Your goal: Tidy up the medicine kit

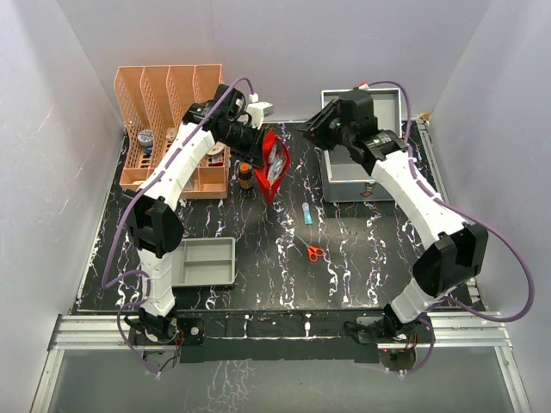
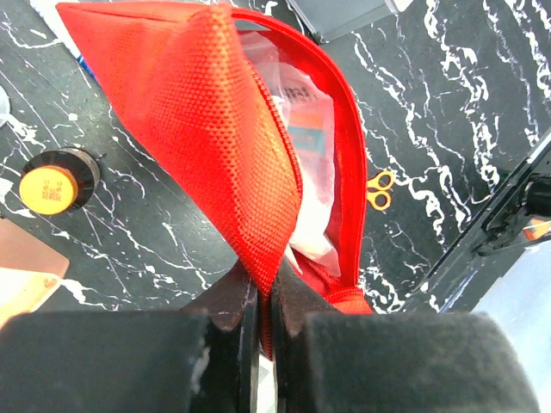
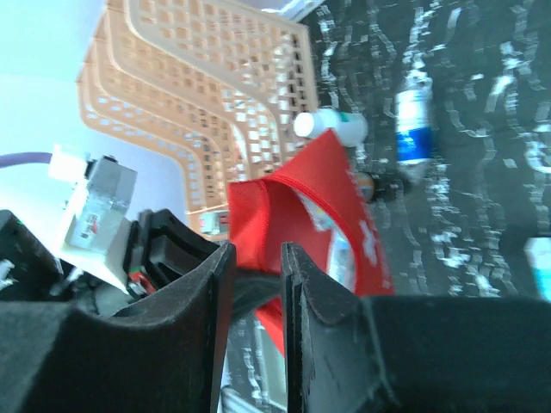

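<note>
A red cloth pouch (image 1: pixel 269 176) hangs above the table with its mouth spread, and clear plastic packets (image 2: pixel 310 138) show inside it. My left gripper is shut on the pouch's edge, the cloth pinched between its fingers. Up to the right of the pouch and apart from it, my right gripper (image 1: pixel 312 133) stands open with nothing between its fingers. The grey medicine case (image 1: pixel 357 192) sits at the right with its lid raised, partly hidden behind the right arm.
An orange rack (image 1: pixel 129 95) with bottles stands at the back left. A brown bottle (image 1: pixel 245 176) is beside the pouch. Scissors (image 1: pixel 315 253), a small tube (image 1: pixel 307 213) and a grey tray (image 1: pixel 204 283) lie toward the front. The front middle is clear.
</note>
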